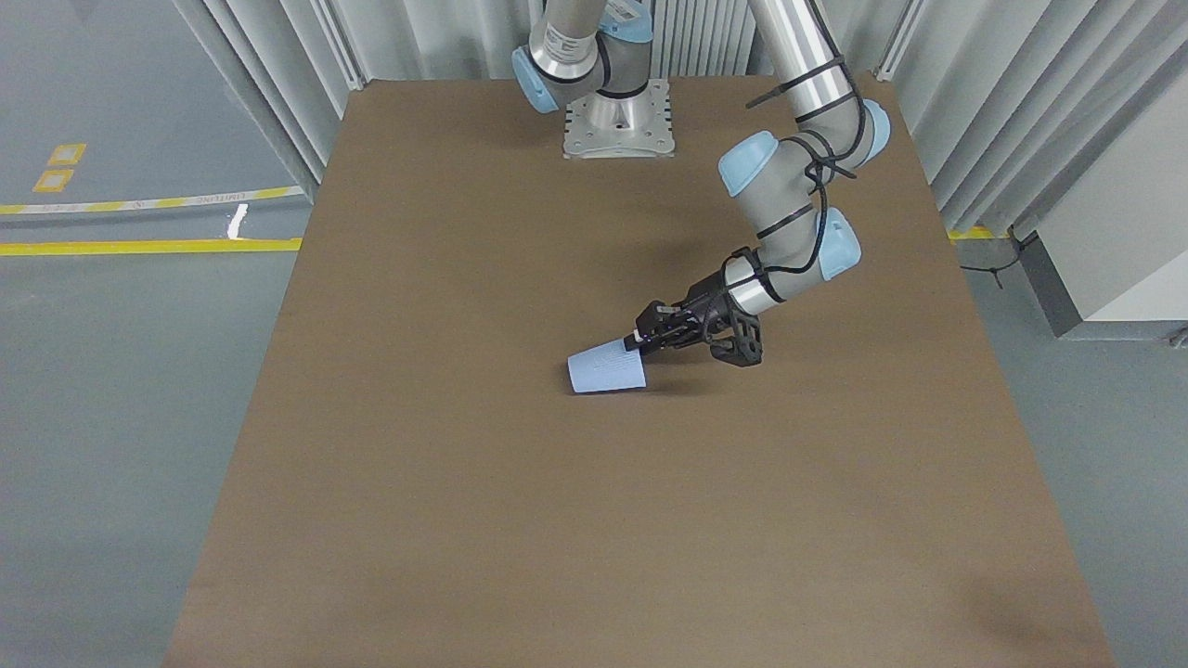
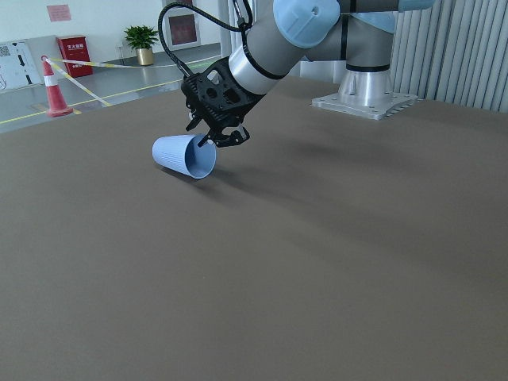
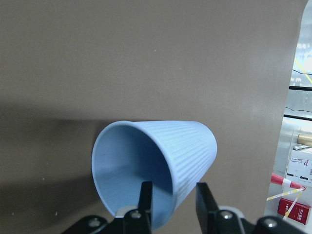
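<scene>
A light blue ribbed cup [image 1: 602, 367] lies on its side on the brown table, its open end toward my gripper [image 1: 636, 340]. In the left view the black gripper [image 2: 198, 135] is at the rim of the cup [image 2: 173, 155]. In the wrist view my two fingers [image 3: 174, 204] stand apart at the cup's mouth [image 3: 190, 146], the cup's wall between them, one finger in front of the opening. Whether they touch the cup cannot be told.
The table [image 1: 501, 501] is otherwise bare around the cup. The base plate of my own arm [image 1: 590, 143] stands at the back edge. The table's edge shows at the right in the wrist view.
</scene>
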